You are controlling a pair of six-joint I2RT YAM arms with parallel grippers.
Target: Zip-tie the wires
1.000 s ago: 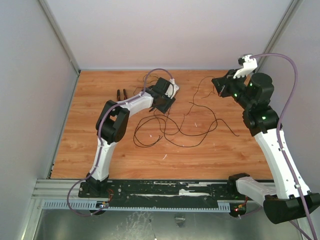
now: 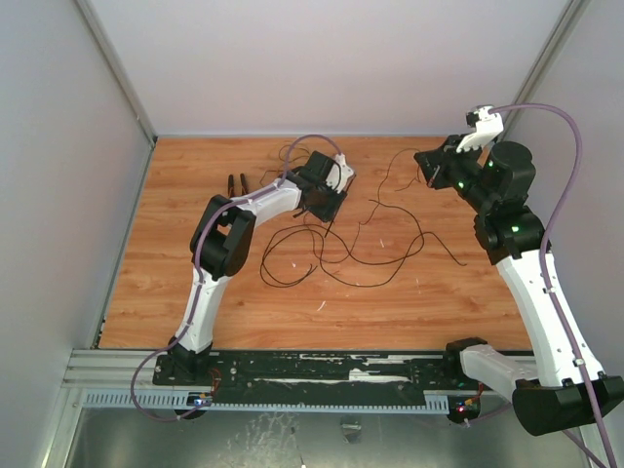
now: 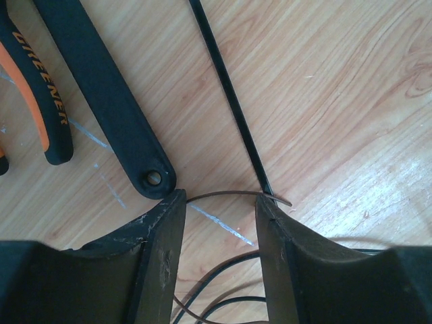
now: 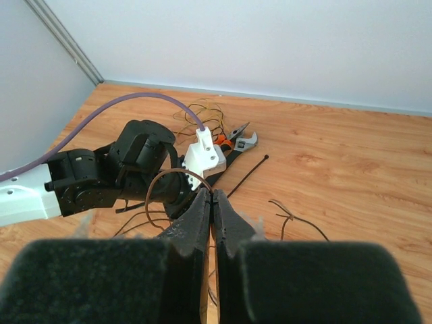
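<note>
My left gripper is open, low over the table. A thin brown wire (image 3: 226, 192) crosses between its fingertips, not clamped. A straight black strip (image 3: 229, 94), apparently a zip tie, runs down to the right-hand fingertip; whether they touch, I cannot tell. Black wires (image 3: 216, 273) curve below the gap, and more wires (image 2: 378, 286) lie looped across the table. At the far right in the top view, my right gripper (image 2: 417, 156) is raised and shut. In the right wrist view, a brown wire (image 4: 159, 177) arcs out from its closed tips (image 4: 206, 196).
Orange-and-black pliers and a black-handled tool, an adjustable wrench (image 4: 246, 142) in the right wrist view, lie beside the left gripper. A yellow wire bundle (image 4: 202, 115) sits behind them. The table's far right edge is largely bare.
Over the last second my left gripper shifted slightly to the right. My right gripper and the looped wires look almost unmoved.
</note>
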